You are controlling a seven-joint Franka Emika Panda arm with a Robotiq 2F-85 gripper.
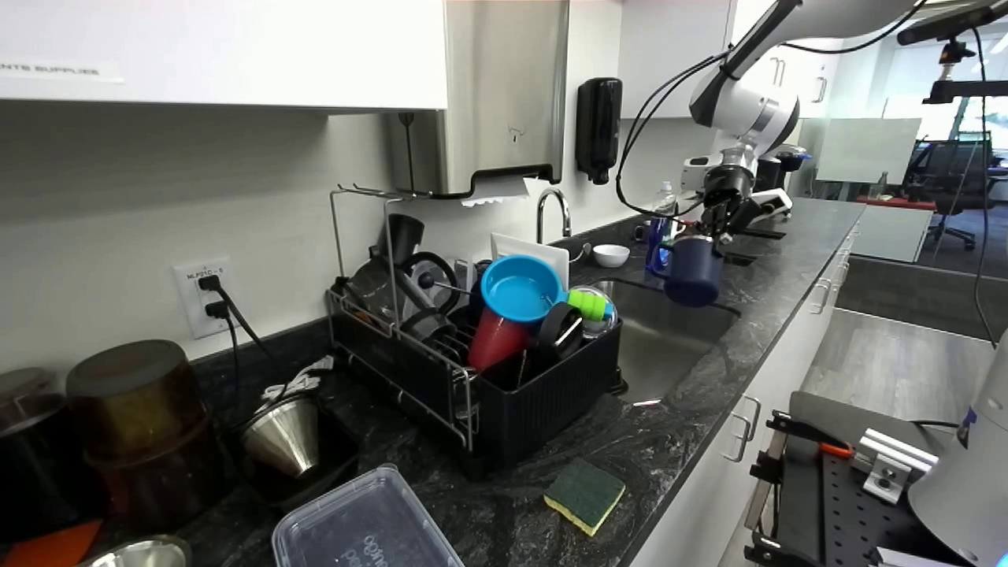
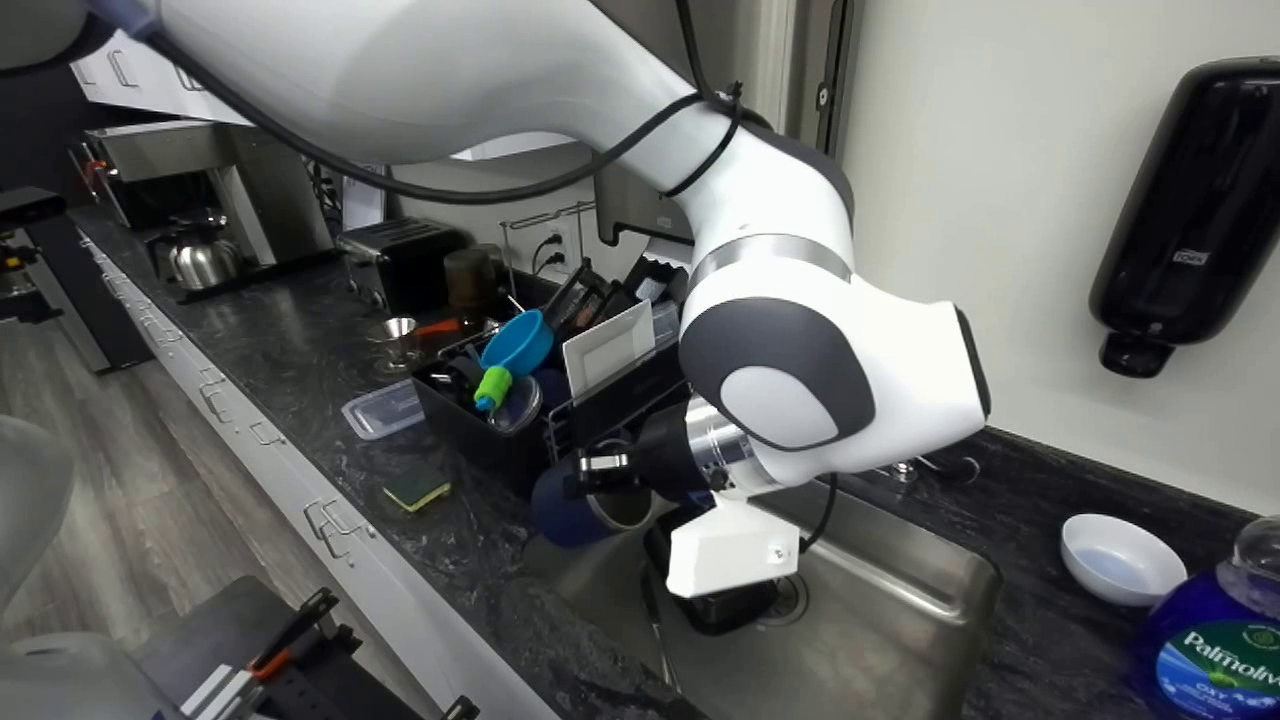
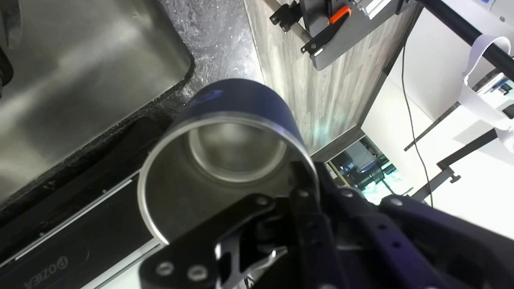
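Observation:
A dark blue mug (image 1: 694, 274) hangs over the sink area in exterior view 1. My gripper (image 1: 720, 230) is shut on its rim. From the wrist, the open mouth and pale metallic inside of the mug (image 3: 241, 101) face the camera; one finger reaches inside the wall and the other lies outside, at the right of the rim. In exterior view 2 the mug (image 2: 570, 510) is tilted, beside the gripper (image 2: 600, 470) and above the left end of the sink (image 2: 888, 624).
A full black dish rack (image 1: 557, 406) stands left of the sink. On the counter lies a green-yellow sponge (image 1: 586, 493). A white bowl (image 2: 1122, 558) and a blue soap bottle (image 2: 1224, 636) stand behind the sink. Inside the sink is a dark item (image 2: 720, 600).

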